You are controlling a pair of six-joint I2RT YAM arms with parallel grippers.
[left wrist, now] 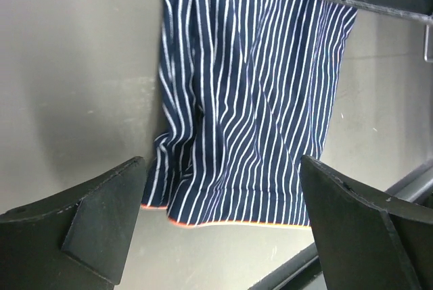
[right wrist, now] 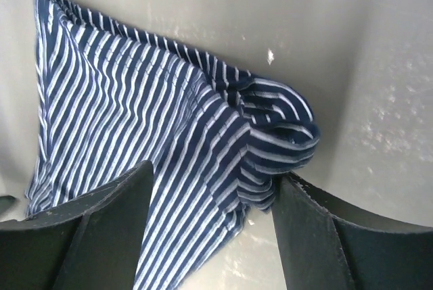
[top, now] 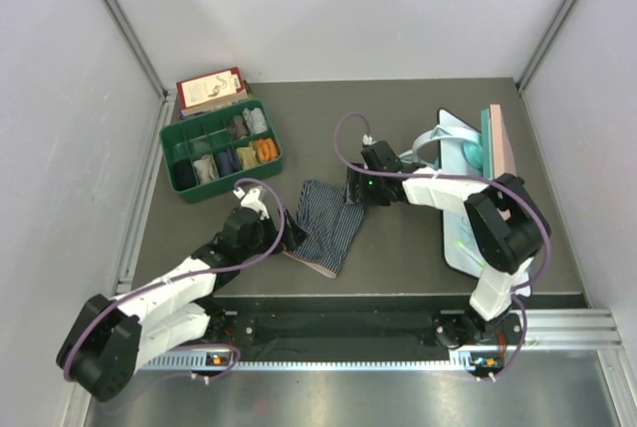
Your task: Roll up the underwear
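The navy striped underwear (top: 328, 228) lies folded in a strip at mid-table, slanting from upper right to lower left in the top view. My left gripper (top: 294, 228) stands open over its lower-left part, where a red-edged end shows in the left wrist view. My right gripper (top: 358, 183) is open at the far end, a bunched, folded corner of cloth (right wrist: 270, 134) beside its right finger.
A green divided box (top: 181, 130) with rolled cloths sits at back left, boxes (top: 209, 89) behind it. A white board with panels and a light-blue strap (top: 456, 228) stands at right. Table space is clear behind the underwear.
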